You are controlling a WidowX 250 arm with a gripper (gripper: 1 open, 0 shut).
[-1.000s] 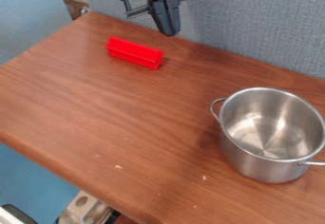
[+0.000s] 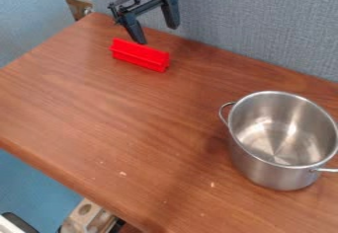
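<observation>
A red block (image 2: 140,55) lies on the wooden table (image 2: 113,128) toward the back left. Above it, at the top of the view, my gripper (image 2: 148,25) hangs open with two dark fingers spread apart and nothing seen between them. A steel pot (image 2: 278,143) with side handles stands empty on the right.
A grey padded wall (image 2: 264,30) runs along the back edge of the table. The middle and front of the table are clear. The left edge drops to a blue surface (image 2: 34,183).
My gripper has turned and shifted left, over the red block, and its fingers now show spread apart. The block and pot have not moved.
</observation>
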